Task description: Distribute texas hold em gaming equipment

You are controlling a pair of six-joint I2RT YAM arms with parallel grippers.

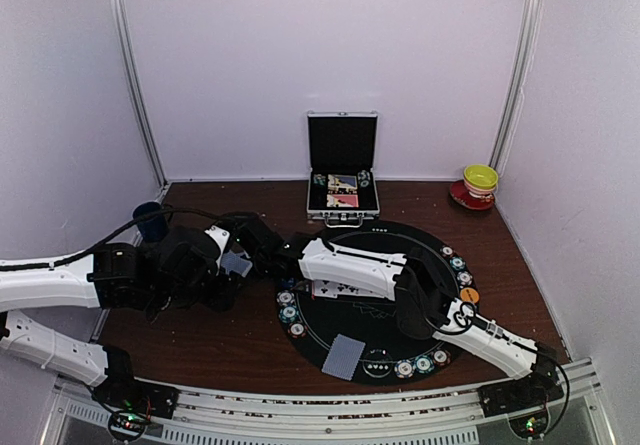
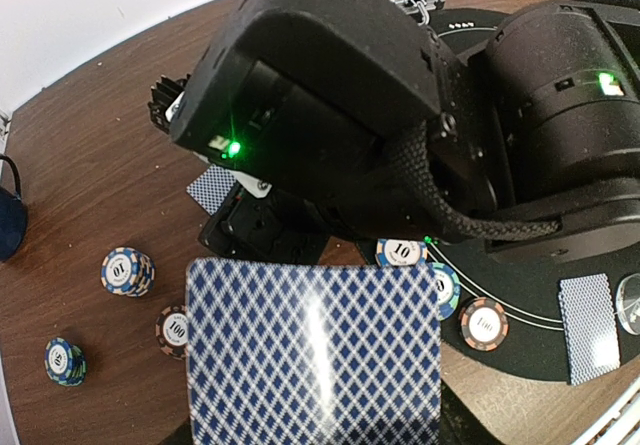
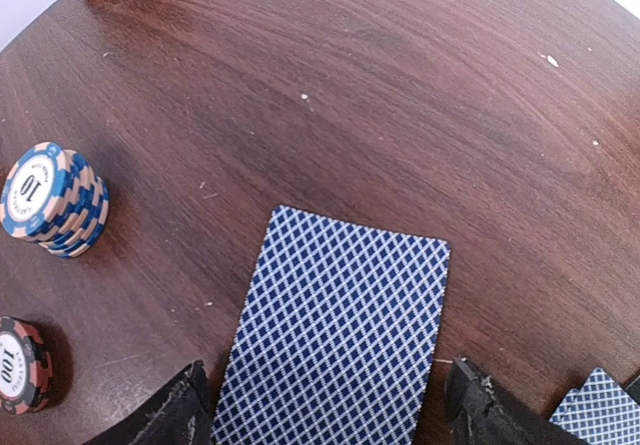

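Observation:
My left gripper is shut on a blue-backed deck of cards [image 2: 315, 355], gripped by its two side edges. In the top view this deck [image 1: 237, 263] shows as a small blue patch between the two arms. The right gripper is open low over the wood, with one finger on each side of a blue-backed card [image 3: 335, 315]. Narrow gaps show between that card and the fingers. The same card [image 2: 210, 189] is partly covered by the right arm in the left wrist view. Face-up cards [image 1: 345, 290] lie on the black mat [image 1: 345, 325], partly hidden by that arm.
Chip stacks [image 2: 127, 270] stand on the wood at the left. More chips [image 1: 288, 314] and a blue-backed card [image 1: 343, 357] rest on the mat. An open case [image 1: 343, 205] stands behind, bowls [image 1: 480, 178] at right. The arms are close together.

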